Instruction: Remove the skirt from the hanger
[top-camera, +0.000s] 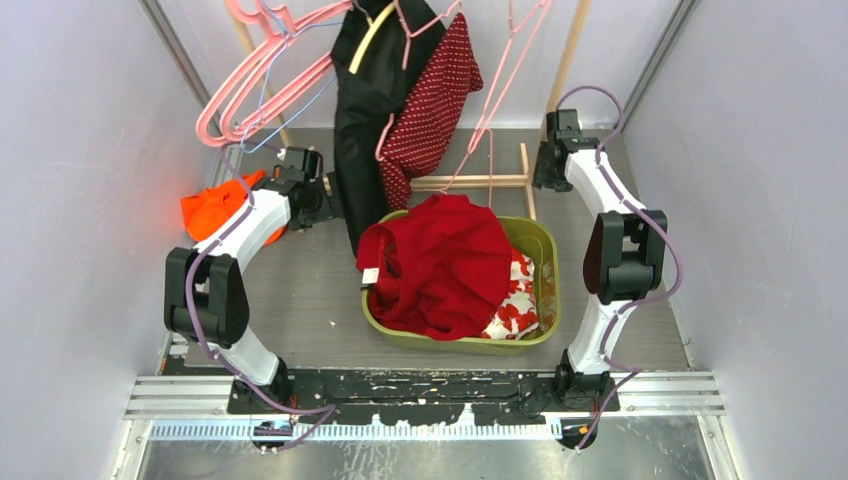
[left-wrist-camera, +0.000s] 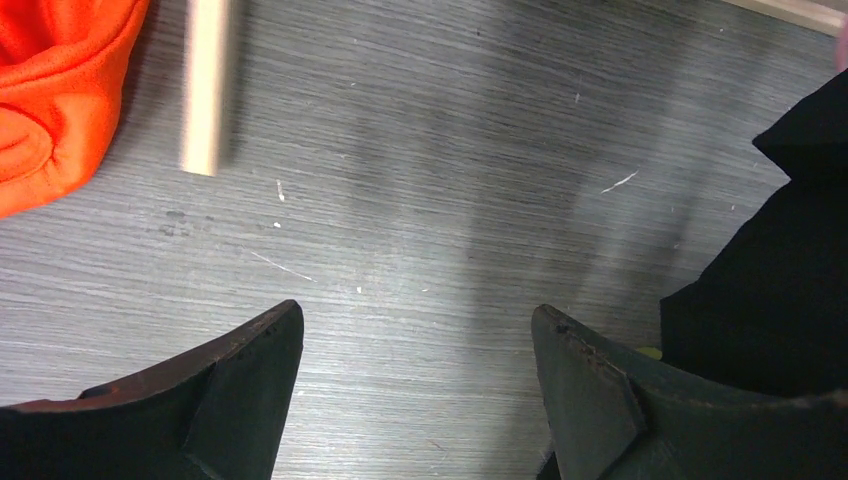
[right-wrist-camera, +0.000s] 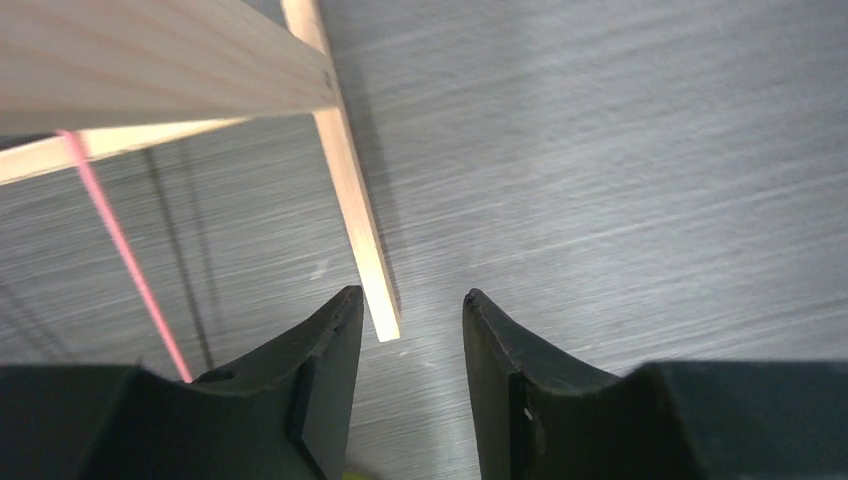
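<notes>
A black garment (top-camera: 358, 140) hangs from a yellow hanger and a red dotted garment (top-camera: 432, 110) from a pink hanger on the wooden rack in the top view. Black cloth (left-wrist-camera: 765, 290) fills the right of the left wrist view. My left gripper is open and empty, left of the black garment. My right gripper, also open and empty, is by the rack's right post (top-camera: 561, 65), above a wooden foot (right-wrist-camera: 355, 230).
An olive basket (top-camera: 540, 320) holds red cloth (top-camera: 435, 270) and a floral one in the middle front. An orange cloth (top-camera: 210, 210) lies on the left. Grey floor is clear at front left and beside the basket.
</notes>
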